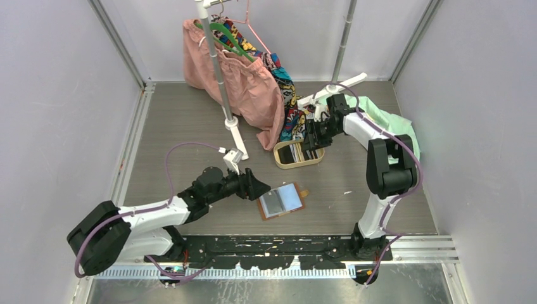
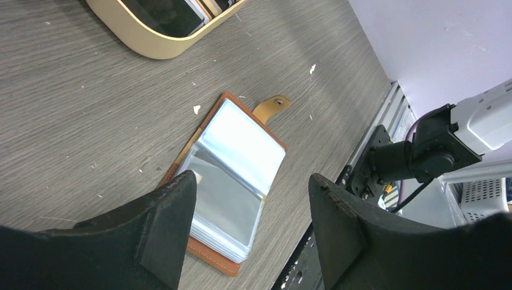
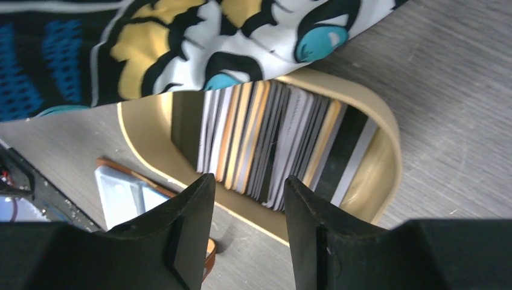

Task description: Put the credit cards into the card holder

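Observation:
The brown card holder lies spread open on the floor near the front, its clear sleeves facing up and its strap pointing right. Just left of it my left gripper is open, nothing between its fingers. Behind the holder, a tan oval box contains several cards standing on edge in a tight row. My right gripper hovers over this box's right part, open and empty. Its fingers stand apart in front of the cards, not touching any that I can see.
Pink trousers and a patterned cloth hang from a rack behind the box; the cloth overhangs the box's back edge. A green cloth lies at the back right. Bare floor extends right of the holder.

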